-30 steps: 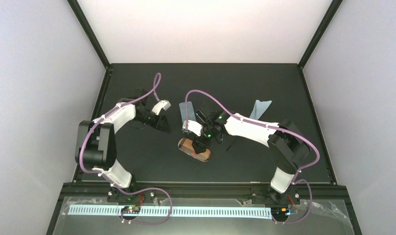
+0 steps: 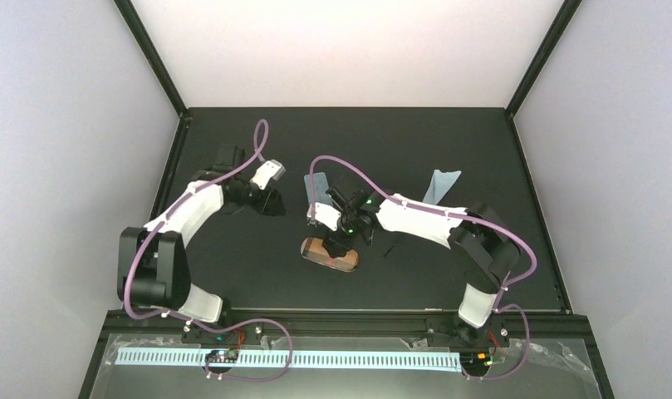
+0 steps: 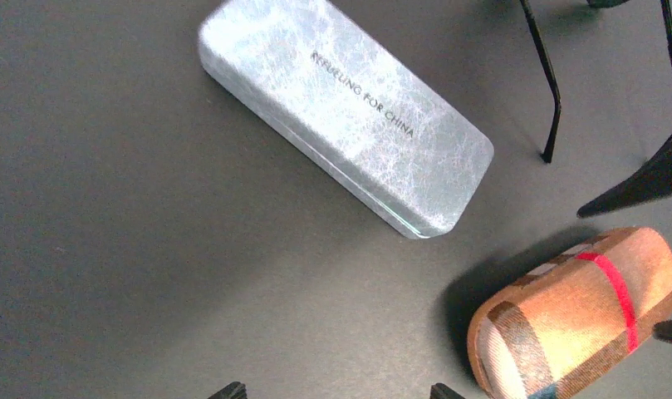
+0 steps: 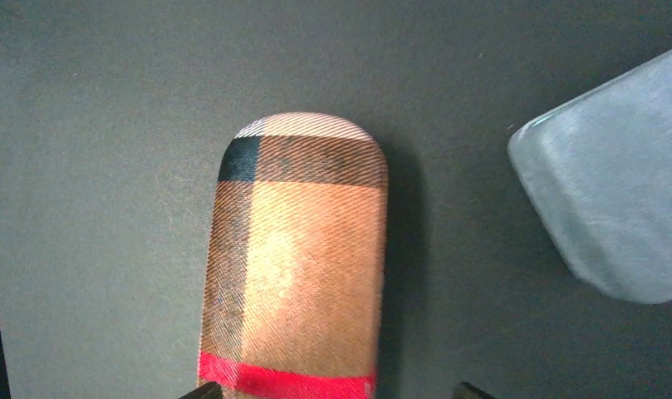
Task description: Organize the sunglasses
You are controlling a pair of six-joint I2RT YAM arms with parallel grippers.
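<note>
A tan plaid glasses case with a red stripe lies on the dark table, with my right gripper just over it, fingers apart and the case visible between them. A pale grey-blue case lies behind the plaid one. My left gripper hangs at left of both cases, fingertips apart at the lower edge of its wrist view, empty. Black sunglasses can be made out in part.
A light blue cloth lies to the right, behind the right arm. The back of the table is clear. Walls bound the sides and back.
My left arm has drawn back a little leftward. My right gripper has shifted slightly and stays over the plaid case, which lies about where it was.
</note>
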